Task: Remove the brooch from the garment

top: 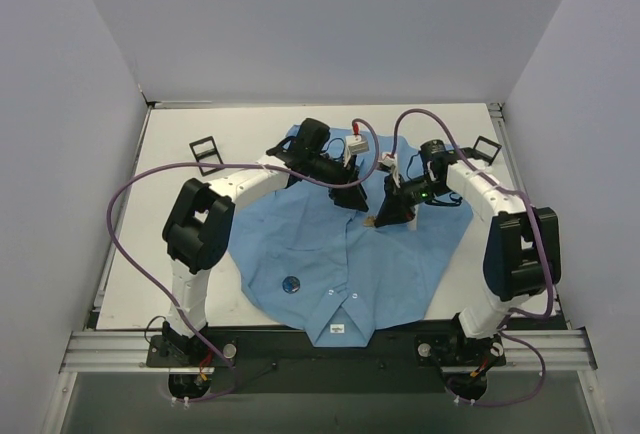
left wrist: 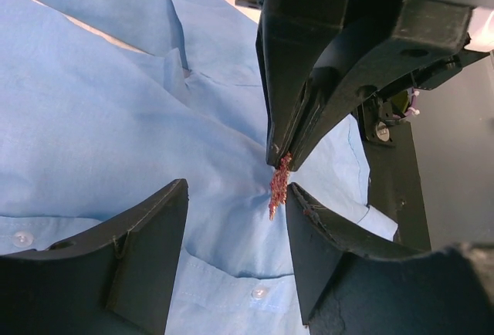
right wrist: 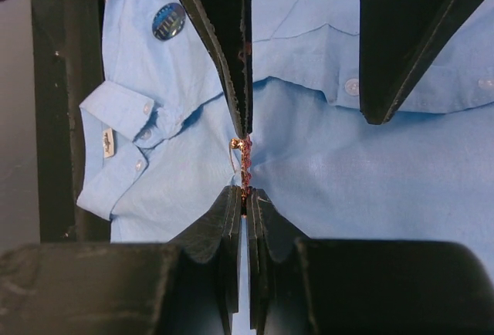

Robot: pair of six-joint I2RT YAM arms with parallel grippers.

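Note:
A gold brooch with pink stones (left wrist: 279,188) (right wrist: 244,157) is held upright between the fingertips of my right gripper (top: 382,218), which is shut on it over the blue shirt (top: 295,244). My left gripper (top: 354,198) is part open beside it; in the left wrist view its two fingertips flank the lower end of the brooch from the near side, with a gap between them. In the right wrist view the left fingers stand above the brooch, apart.
A round dark-blue badge (top: 291,284) lies on the shirt, near a small label (top: 336,328) by the collar. Black square frames (top: 205,154) stand at both back corners. White table (top: 155,254) shows around the garment.

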